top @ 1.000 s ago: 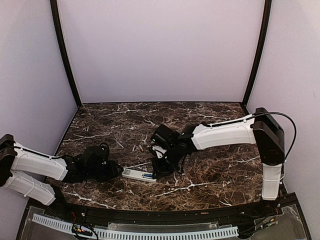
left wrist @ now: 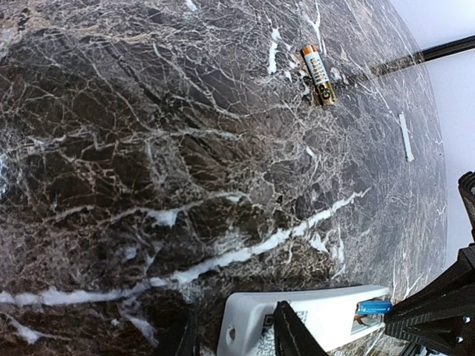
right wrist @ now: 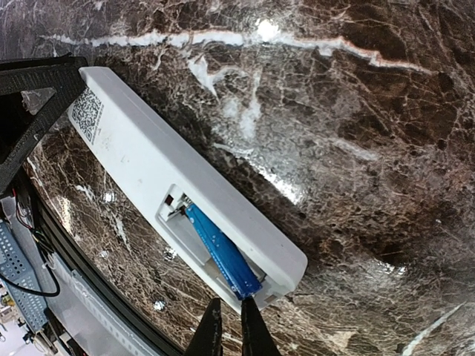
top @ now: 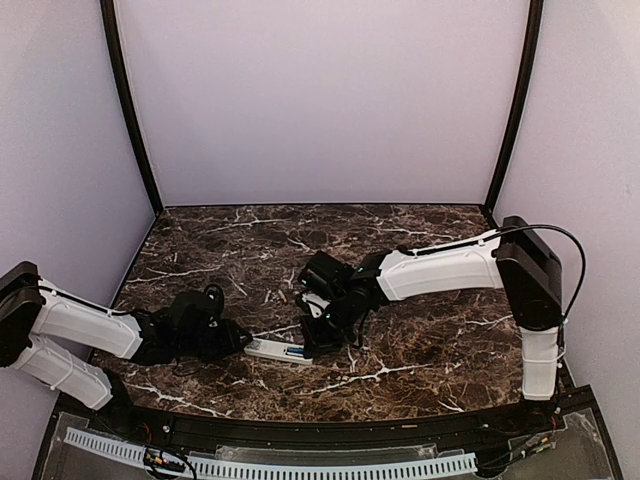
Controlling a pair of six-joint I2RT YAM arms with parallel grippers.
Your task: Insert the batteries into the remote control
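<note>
The white remote control (top: 275,350) lies on its front with the battery compartment uncovered, as the right wrist view shows. A blue battery (right wrist: 223,248) lies lengthwise in that compartment, its lower end seemingly raised. At that end stand the fingertips of my right gripper, a narrow gap between them; one tip overlaps the battery's end, and contact is hard to judge. My left gripper is part open at the remote's other end, by the printed code, one finger on each side of a corner. A second battery (left wrist: 318,74), orange and gold, lies loose on the table.
Dark marbled tabletop (top: 420,350) surrounds the remote, with wide clear room behind and to the right. A white vented strip (top: 330,468) runs along the front beyond the table's edge. Both arms reach in low, close to each other over the remote.
My left gripper has shifted slightly right, closer to the remote's end. The right arm has edged a little to the left. In the top view the remote looks nearly unmoved.
</note>
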